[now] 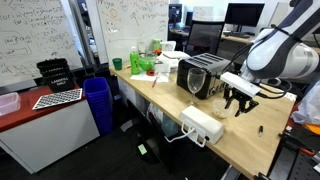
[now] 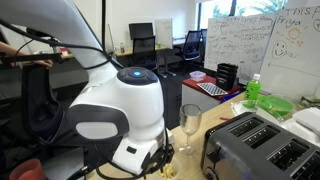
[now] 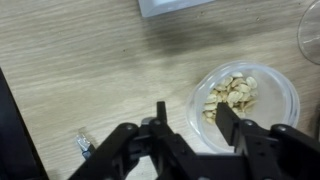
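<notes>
A clear bowl (image 3: 281,82) holding pale flakes (image 3: 235,94) appears at the right of the wrist view. My gripper is open, its dark fingertips (image 3: 160,118) standing apart with the clear bowl's rim seen between them. One fingertip overlaps the bowl's near part in that view; contact cannot be told. From exterior view 1, the gripper (image 1: 236,107) hangs just right of the bowl (image 1: 217,113) over the wooden table. The arm's white body hides much of the gripper in exterior view 2.
A white box (image 1: 201,125) lies at the table's front edge. Behind stand a wine glass (image 1: 196,80) and a black toaster (image 2: 258,148). A small dark-and-light tool (image 3: 84,142) lies right of the gripper. Bare wood separates it from the bowl.
</notes>
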